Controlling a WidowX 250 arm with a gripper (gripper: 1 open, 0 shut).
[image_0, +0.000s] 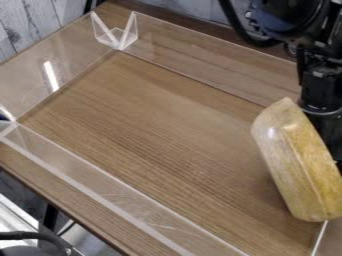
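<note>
A pale yellow wooden bowl (291, 160) stands tipped on its side at the right edge of the view, its rounded outside toward the camera. My gripper, a black mechanism at the upper right, is behind the bowl, which hides its fingers, so whether they touch the bowl or hold anything cannot be seen.
A wooden table (147, 140) with clear plastic walls (100, 205) around it fills most of the view. Its middle and left are mostly bare. A small clear bracket stands at the back left corner.
</note>
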